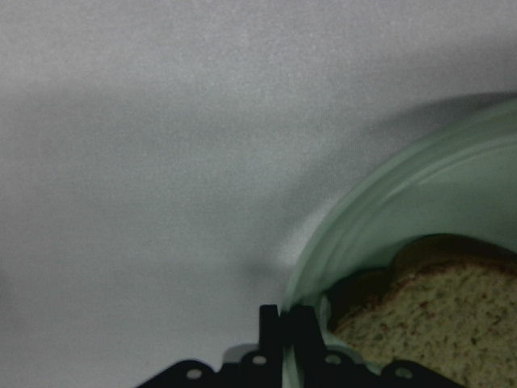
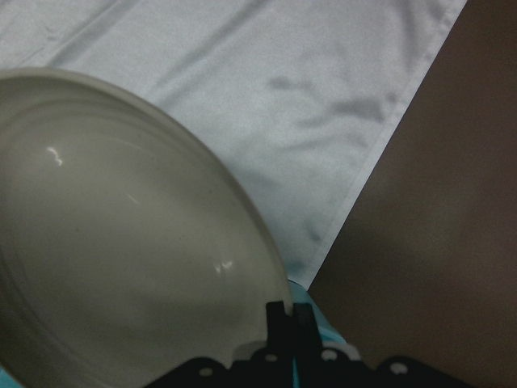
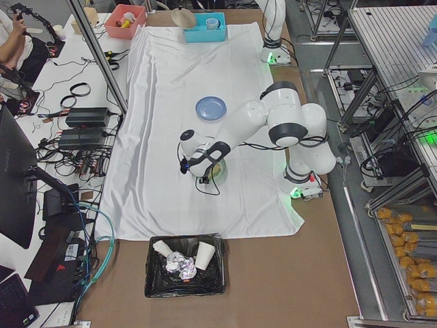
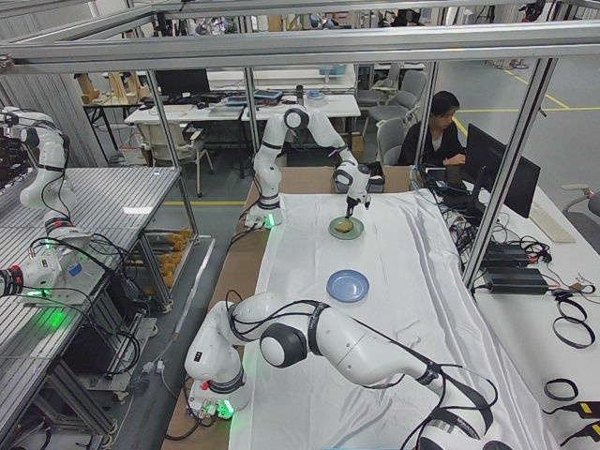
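A green plate (image 4: 339, 231) with a slice of bread (image 1: 428, 315) lies on the white cloth. My left gripper is at its rim, fingers close together around the edge. A cream dish (image 2: 129, 226) fills much of the right wrist view, with my right gripper closed on its rim; in the camera left view this dish (image 3: 183, 18) is at the far end, by a blue bin (image 3: 205, 34). A blue plate (image 3: 210, 108) lies between the two arms, on the middle of the cloth.
A black-lined bin (image 3: 157, 273) with foil and cups stands beyond the cloth's near edge. A red bin (image 3: 124, 29) sits at the far left corner. Cloth around the blue plate is clear. Cluttered side tables and metal frames flank the workspace.
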